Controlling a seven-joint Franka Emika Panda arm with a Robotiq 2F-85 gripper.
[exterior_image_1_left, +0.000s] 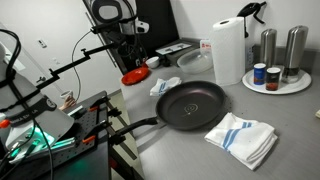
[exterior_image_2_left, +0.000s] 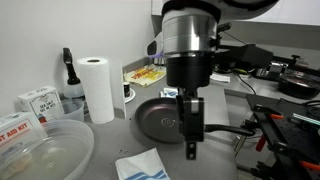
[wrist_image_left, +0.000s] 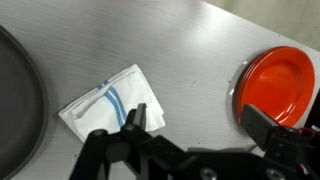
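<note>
My gripper is open, with nothing between its fingers. Seen from the wrist, a white cloth with blue stripes lies on the grey table below it, partly hidden by the gripper's body. A red dish is at the right of that view, and part of a dark pan shows at the left. From the first exterior view, the gripper hangs above the far left of the table, over the area of the red dish and the small cloth.
A black frying pan takes up the middle of the table, its handle toward the arm's base. A folded towel lies at front right. Behind stand a paper towel roll, a clear bowl and a plate with shakers.
</note>
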